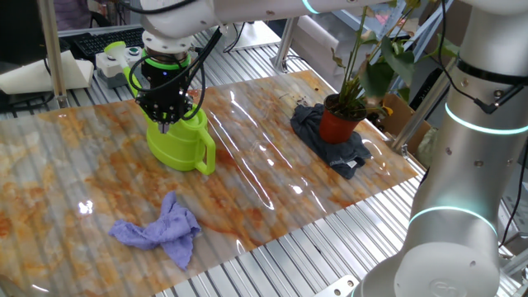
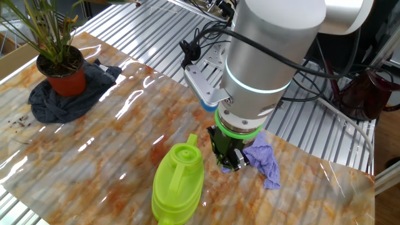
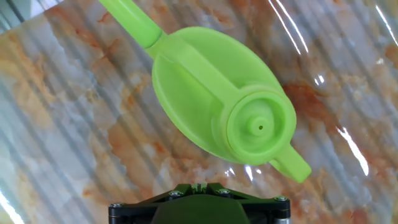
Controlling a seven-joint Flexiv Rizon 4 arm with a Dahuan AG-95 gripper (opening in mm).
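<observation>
A light green watering can stands upright on the marble-patterned mat. In the wrist view the can shows from above, its round lid towards my gripper and its long spout running to the upper left. My gripper sits at the bottom edge of that view, fingertips together and nothing visible between them. Exterior view 2 puts the gripper beside the can, apart from it. A crumpled purple cloth lies on the mat; exterior view 2 shows it partly behind the gripper.
A potted plant in a brown pot rests on a dark grey cloth at the mat's far right. Slatted metal borders the mat, whose middle is clear. A dark red jug stands off the mat. Loose cables hang round the wrist.
</observation>
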